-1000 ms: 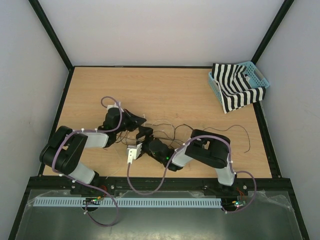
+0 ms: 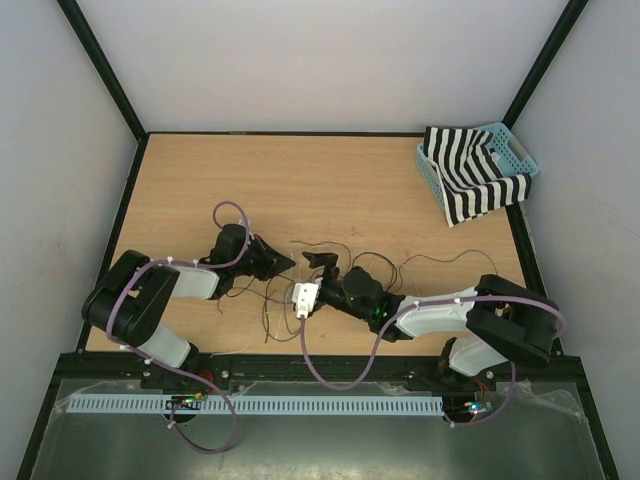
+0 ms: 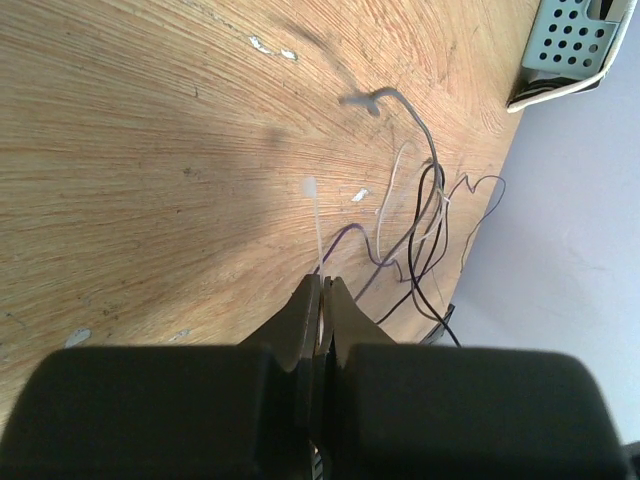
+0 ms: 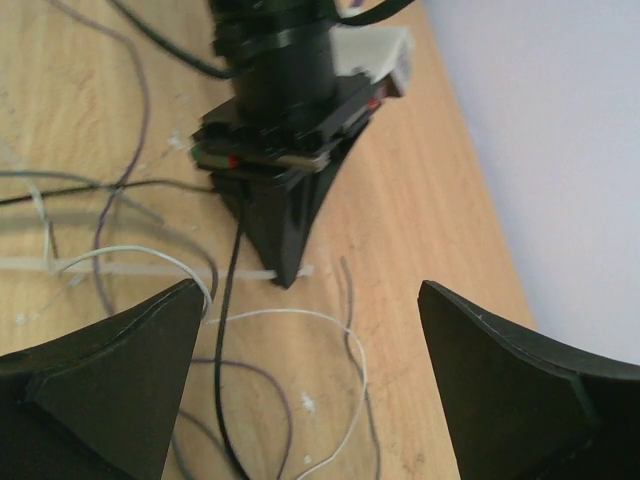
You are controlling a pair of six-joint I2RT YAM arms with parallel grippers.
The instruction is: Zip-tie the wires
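My left gripper is shut on a thin white zip tie, whose pale strip (image 3: 318, 222) runs out past the fingertips over the wood. In the right wrist view the same zip tie (image 4: 130, 267) crosses behind the left gripper's tips. My right gripper stands open, its fingers wide apart and no object clearly held. Just beside its left finger curves a white strand (image 4: 165, 255); whether they touch I cannot tell. Black wires (image 3: 412, 255), a purple wire (image 3: 350, 228) and a grey wire (image 3: 425, 130) lie loosely tangled, spreading under both grippers.
At the back right stands a light blue basket (image 2: 512, 150) with a black-and-white striped cloth (image 2: 465, 172) draped over it. Apart from the basket, the back of the table (image 2: 270, 170) is bare. Both grippers are close together near the middle, little room between them.
Over the last second my right gripper has shifted to the right, away from the left one. The left gripper has moved slightly right and toward the front. Some wires have changed their lie.
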